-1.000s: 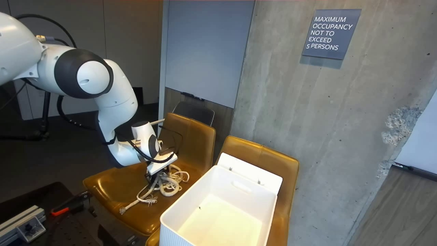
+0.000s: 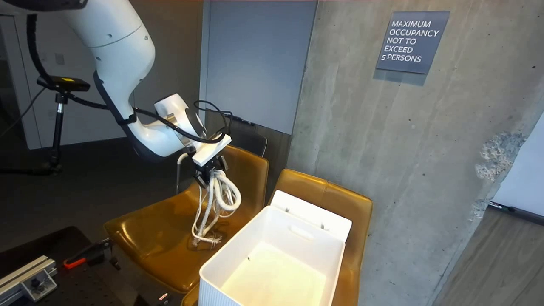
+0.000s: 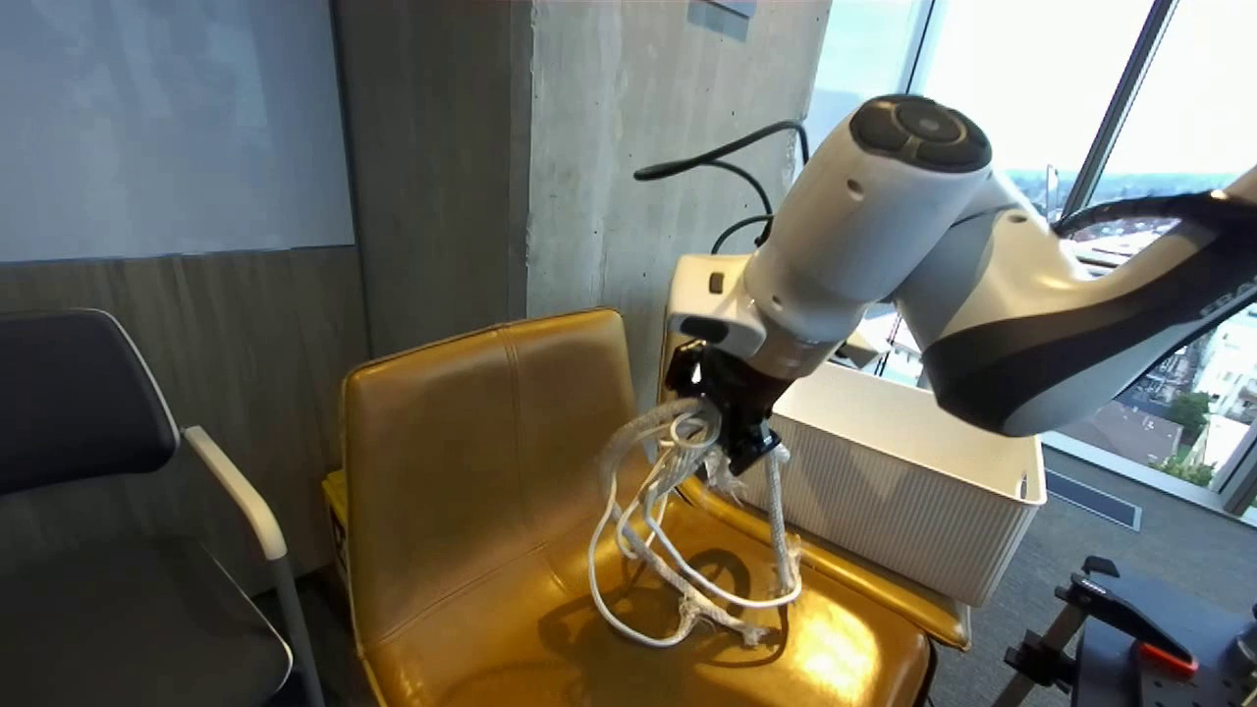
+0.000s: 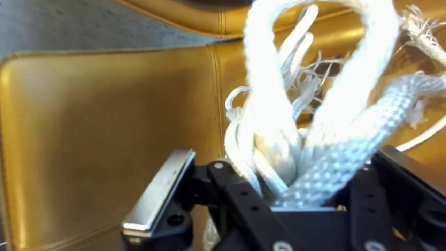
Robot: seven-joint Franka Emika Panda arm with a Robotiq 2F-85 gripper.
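Observation:
A tangled bundle of white rope [image 2: 235, 202] dangles from my gripper [image 2: 210, 178] over the left tan chair [image 2: 148, 229]. My gripper is shut on the rope [image 4: 267, 88]; thick loops stand up from between the fingers in the wrist view, covering the fingertips. In the second exterior view, several loops and frayed ends of the rope [image 3: 778, 507] hang down close over the seat. Whether the lowest ends touch it I cannot tell.
A white open box [image 2: 265, 229] with ribbed sides stands on the chair to the right, looking empty apart from a tiny dark speck. A dark table with a clamp [image 2: 84, 257] is at the lower left. Behind the chairs rises a concrete wall [image 2: 408, 153].
My gripper has risen from the chair seat, carrying the rope up with it. The rope lay spread on the seat before and now hangs. The box has stayed put.

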